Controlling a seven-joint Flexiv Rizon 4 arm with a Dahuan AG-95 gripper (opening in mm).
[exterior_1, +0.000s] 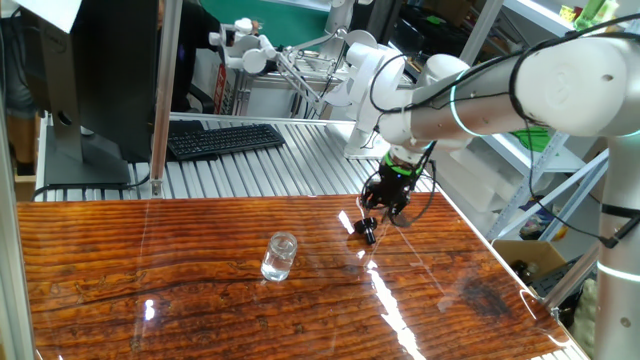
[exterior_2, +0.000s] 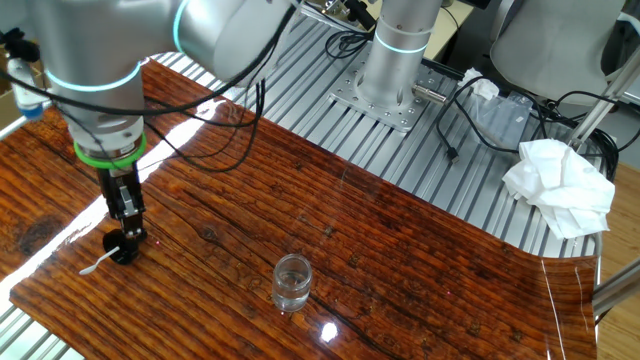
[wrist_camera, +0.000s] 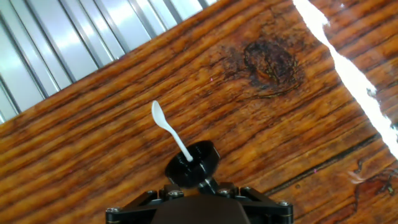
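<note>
A small black cup or funnel-like piece with a short stem (wrist_camera: 193, 165) is on the wooden table, a white spoon (wrist_camera: 165, 121) leaning out of it with its bowl end up and outward. In exterior view 2 the black cup (exterior_2: 121, 247) sits right below my gripper (exterior_2: 132, 232). In the wrist view my gripper is at the bottom edge; its tips look apart, and the cup's stem lies close by in the gap, not clearly gripped. A clear glass jar (exterior_1: 279, 257) with some clear liquid stands upright, well away from the gripper.
Most of the wooden table (exterior_2: 420, 260) is bare. A slatted metal bench with a keyboard (exterior_1: 225, 141) lies behind it. Crumpled white tissue (exterior_2: 560, 187) is at the far side. Cables (exterior_2: 255, 130) hang loosely from the arm.
</note>
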